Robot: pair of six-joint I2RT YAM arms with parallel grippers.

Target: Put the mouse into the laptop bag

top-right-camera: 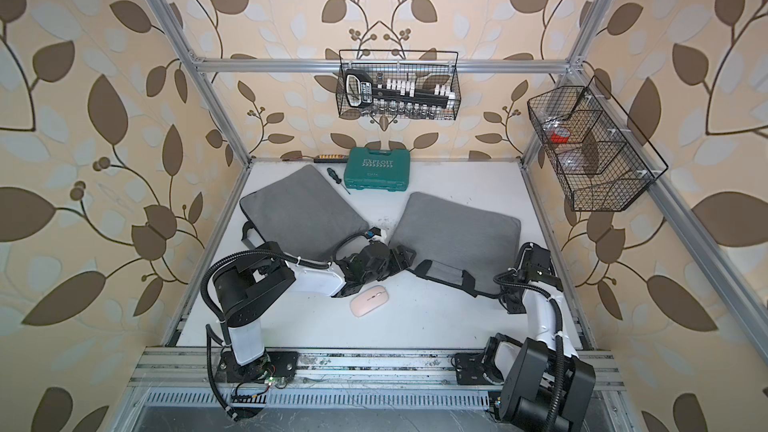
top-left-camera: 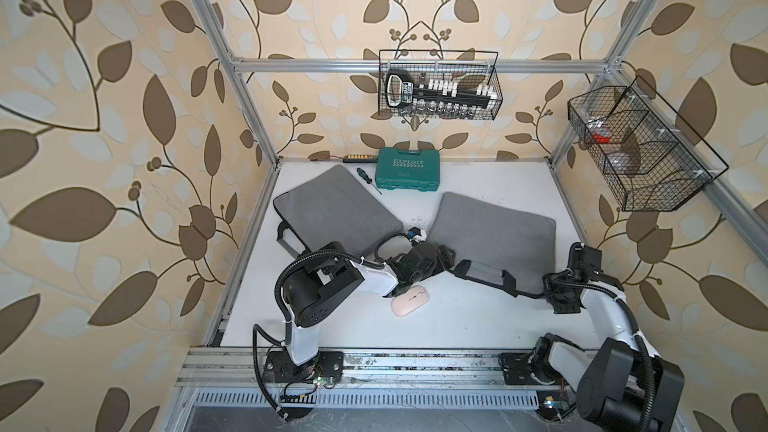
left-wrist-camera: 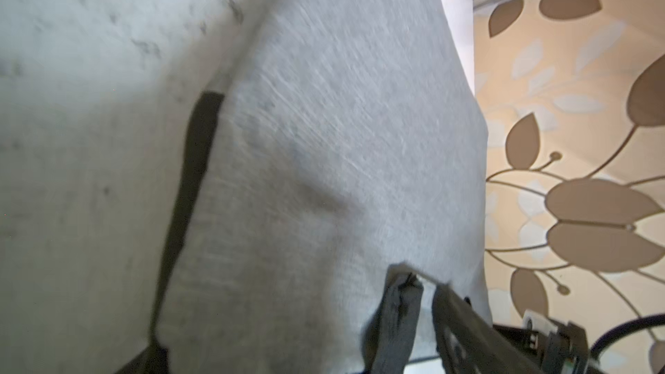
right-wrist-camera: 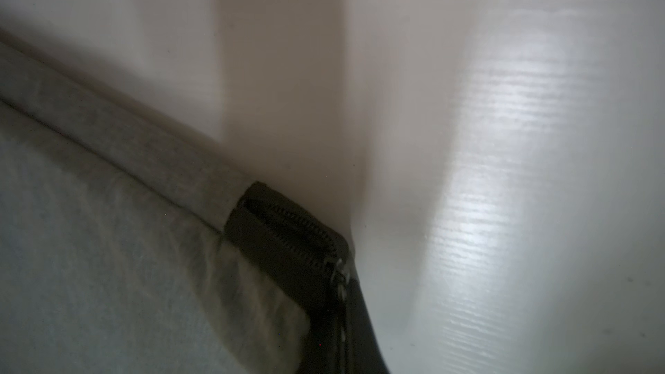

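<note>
The pink mouse [top-left-camera: 409,301] lies on the white table just in front of my left gripper [top-left-camera: 441,257], which is at the near-left corner of the grey bag [top-left-camera: 496,232] on the right, its fingers hard to make out. The left wrist view shows grey fabric [left-wrist-camera: 325,131] and a dark strap close up. My right gripper [top-right-camera: 513,292] is at that bag's near-right corner; its fingers are hidden in its wrist view, where a zip end [right-wrist-camera: 291,235] shows.
A second grey bag [top-left-camera: 336,208] lies at the left. A green case [top-left-camera: 408,168] and a screwdriver sit at the back. Wire baskets [top-right-camera: 592,152] hang on the walls. The front of the table is mostly clear.
</note>
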